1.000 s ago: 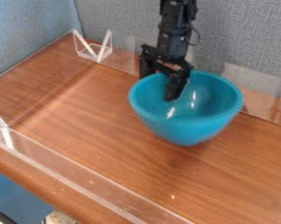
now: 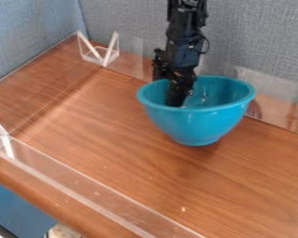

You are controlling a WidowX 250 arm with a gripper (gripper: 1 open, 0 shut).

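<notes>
A glossy teal bowl [image 2: 203, 121] stands on the wooden table [image 2: 89, 130], right of centre near the back wall. The black gripper [image 2: 176, 89] reaches down from above into the left part of the bowl, at its inner side. Its fingertips are hidden by the bowl's wall, so I cannot see how the fingers stand or what is between them.
Grey padded walls [image 2: 263, 37] close the back and left, with clear plastic edging along the table's back and front. A clear plastic bracket [image 2: 99, 51] sits at the back left. The left and front of the wood are clear.
The bowl has moved back toward the wall and sits more level than a second ago, with less of its inside showing. The gripper has stayed down in it.
</notes>
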